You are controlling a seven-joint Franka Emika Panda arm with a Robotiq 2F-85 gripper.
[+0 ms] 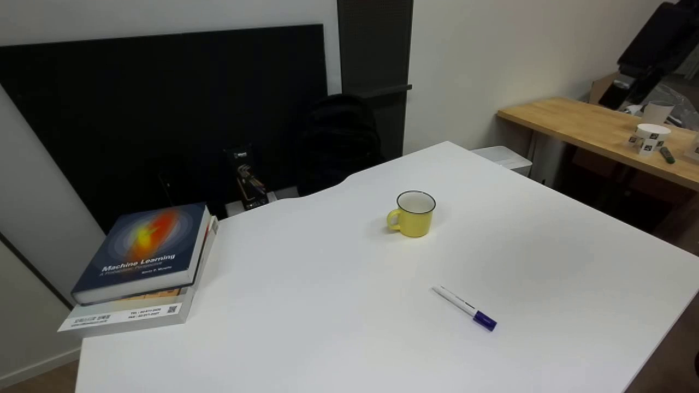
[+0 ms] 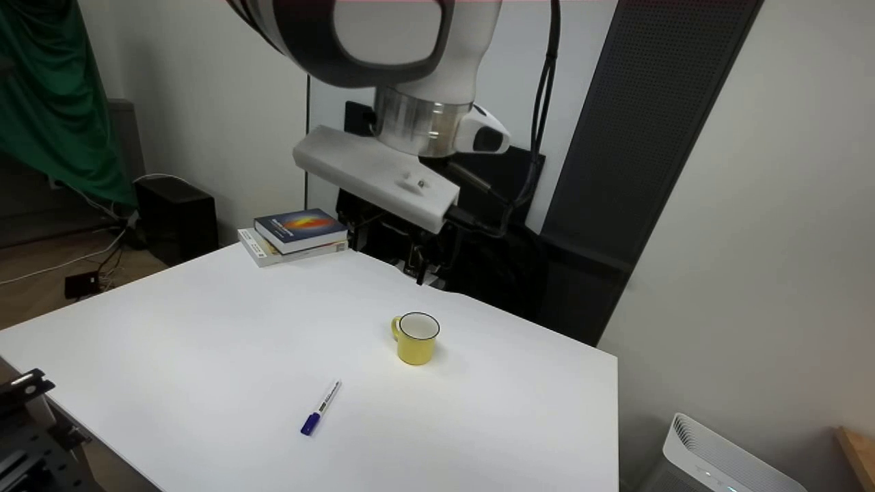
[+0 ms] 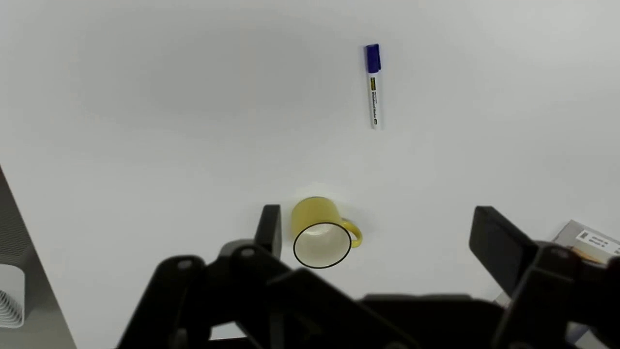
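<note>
A yellow mug [image 1: 414, 215] with a dark rim stands upright on the white table, its handle toward the left in exterior view 1. Nearer the front lies a white marker [image 1: 455, 300] with a purple-blue cap. From the wrist view, my gripper is wide open above the table. The mug [image 3: 317, 218] appears between its fingers in that picture, close to the left one, but well below them; nothing is held. The marker [image 3: 373, 87] lies beyond the fingertips. Exterior view 2 shows the arm's hand [image 2: 377, 173] high over the table's far side.
Two stacked books [image 1: 141, 262] sit at the table's left corner. Behind the far edge are a black backpack [image 1: 341, 141] and a dark board. A wooden side table [image 1: 557, 118] with cups stands at the right. Most of the white tabletop [image 1: 295, 314] is bare.
</note>
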